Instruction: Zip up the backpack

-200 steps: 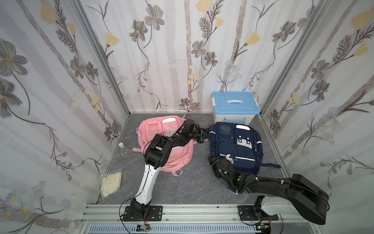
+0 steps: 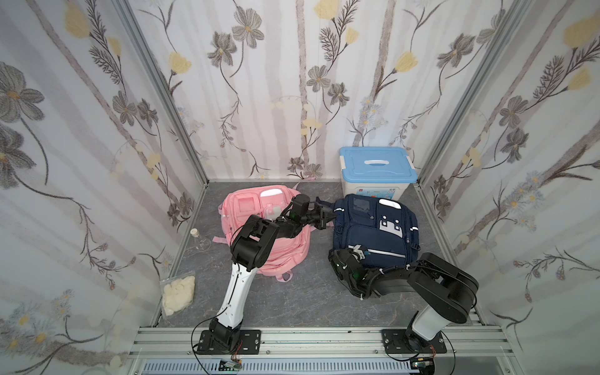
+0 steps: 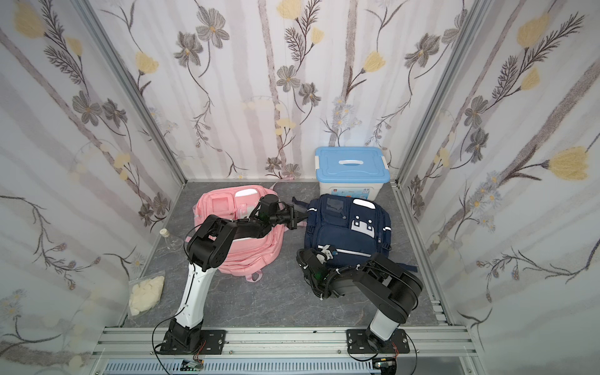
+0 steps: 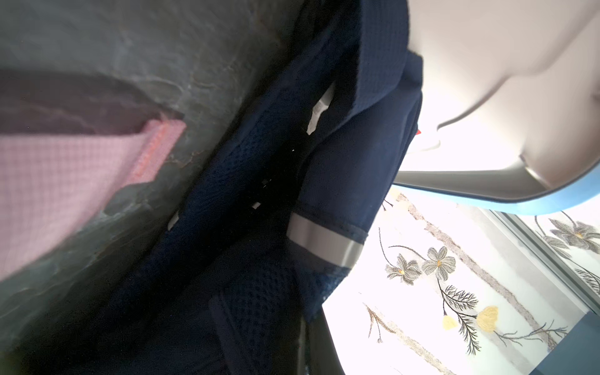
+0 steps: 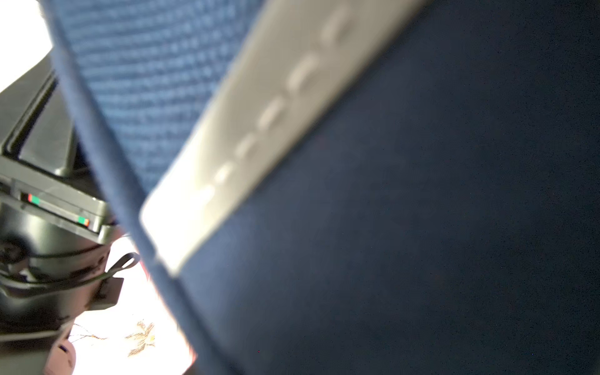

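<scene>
The navy backpack (image 2: 375, 234) lies front-up on the floor at right, with a white piping strip along its lower part. At its left edge, my left gripper (image 2: 332, 215) is shut; whether thin fabric or strap is caught there cannot be seen. Navy mesh and a strap with a pale band (image 4: 322, 240) fill much of the left wrist view. My right gripper (image 2: 347, 253) presses close against the bag's lower left corner, its fingertips hidden. In the right wrist view, navy cloth with a pale strip (image 5: 250, 143) covers nearly everything, and no zipper pull can be made out.
A pink backpack (image 2: 290, 256) lies at left under the left arm. The blue-lidded box (image 2: 378, 165) stands right behind the navy bag. A clear bag of pale material (image 2: 178, 295) and a small bottle (image 2: 194, 233) are far left. Floor between the arm bases is clear.
The right arm's elbow has swung left and inward. The navy backpack has shifted slightly left and back, with the right gripper moving along. The left arm has barely moved.
</scene>
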